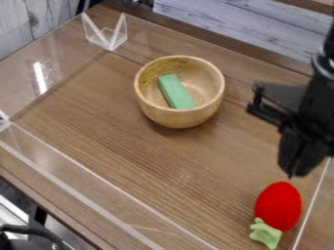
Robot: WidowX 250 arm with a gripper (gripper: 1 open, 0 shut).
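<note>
My gripper (274, 127) is at the right edge of the camera view, a dark mass with several pointed ends over the table; whether its fingertips are open or shut is hard to make out. Below it lies a red object (278, 205) with a green top (265, 231), like a strawberry, on the wooden table (131, 186). A wooden bowl (197, 110) at the upper middle holds a green block (174, 91).
A clear V-shaped object (107, 31) stands at the upper left. The left and lower middle of the table are clear. A dark item sits at the lower left edge.
</note>
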